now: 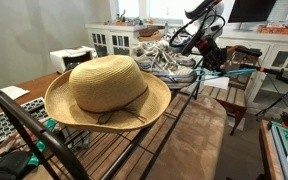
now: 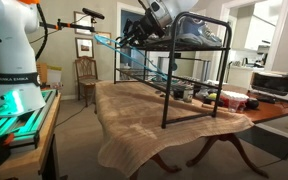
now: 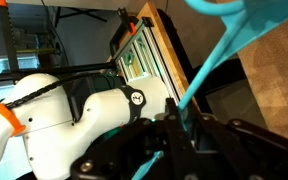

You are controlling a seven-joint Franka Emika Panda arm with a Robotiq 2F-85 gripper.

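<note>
A light-blue, thin item that looks like a plastic hanger (image 3: pixel 229 42) runs up and away from my gripper in the wrist view. The dark fingers are shut on it, though the exact point of contact is hard to make out. From the far side of the rack, exterior view 1 shows the gripper (image 1: pixel 213 62) with the blue item stretching to the right. In exterior view 2 the gripper (image 2: pixel 132 40) is up near the end of the black metal rack (image 2: pixel 167 95), and blue lengths extend to both sides of it.
A straw hat (image 1: pixel 107 88) sits on the rack close to exterior view 1, with a pair of pale sneakers (image 1: pixel 164 60) farther along. A tan cloth (image 2: pixel 134 118) covers the table below, with a clear stretch beside the rack. A wooden chair (image 2: pixel 86 76) stands beyond.
</note>
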